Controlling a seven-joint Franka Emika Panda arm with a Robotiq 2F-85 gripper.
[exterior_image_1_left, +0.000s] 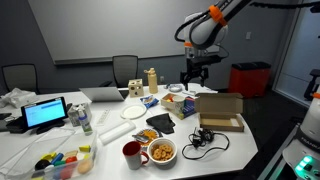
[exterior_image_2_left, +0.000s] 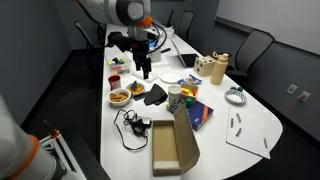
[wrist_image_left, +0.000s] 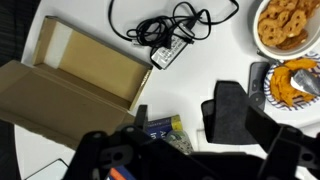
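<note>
My gripper (exterior_image_1_left: 195, 80) hangs above the white table. In the wrist view the gripper is open, its fingers far apart and pointing down, with nothing held between them. Beneath it lies a black cloth (wrist_image_left: 228, 112), flat on the table. An open cardboard box (wrist_image_left: 92, 66) with its lid folded out is on the left of that view. A power adapter (wrist_image_left: 168, 50) with a tangled black cable lies beyond the cloth. To the right are a white bowl of ring-shaped snacks (wrist_image_left: 290, 22) and a plate with orange food (wrist_image_left: 290, 85).
A red-brown mug (exterior_image_1_left: 133, 152) stands near the snack bowl. A clear bin of coloured items (exterior_image_1_left: 68, 160) sits at the front left, and a tablet (exterior_image_1_left: 45, 112) behind it. A thermos-like bottle (exterior_image_2_left: 219, 68) stands at the back. The table's right part (exterior_image_2_left: 240, 150) has things lying on it.
</note>
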